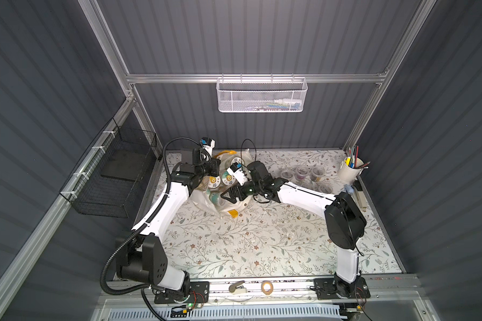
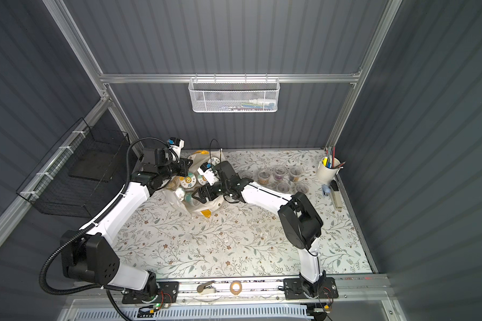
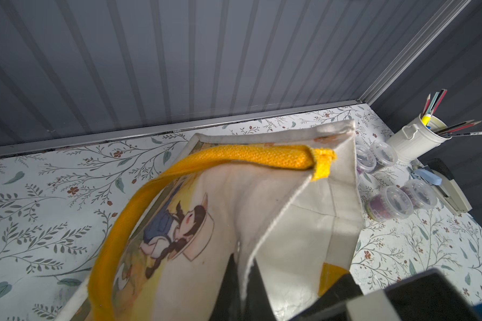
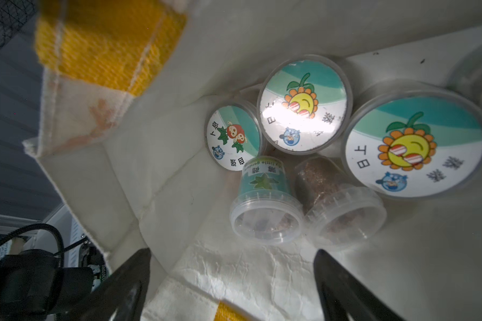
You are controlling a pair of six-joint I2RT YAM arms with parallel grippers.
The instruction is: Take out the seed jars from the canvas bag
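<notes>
The canvas bag (image 3: 289, 251) with yellow handle (image 3: 225, 152) lies at the left of the table. My left gripper is shut on the bag's fabric edge, which runs between its fingers. My right gripper is open at the bag's mouth, fingers empty. Inside, in the right wrist view, are three lids facing out: strawberry (image 4: 233, 136), sunflower (image 4: 304, 96) and a larger sunflower (image 4: 417, 139). A teal-label jar (image 4: 265, 211) and a brown-filled jar (image 4: 326, 187) lie below them.
Several clear jars (image 3: 391, 203) stand right of the bag. A pen cup (image 3: 412, 141) and a stapler (image 3: 450, 195) are at the far right. The table's front middle (image 1: 273, 240) is clear. A mesh basket (image 1: 112, 171) hangs at left.
</notes>
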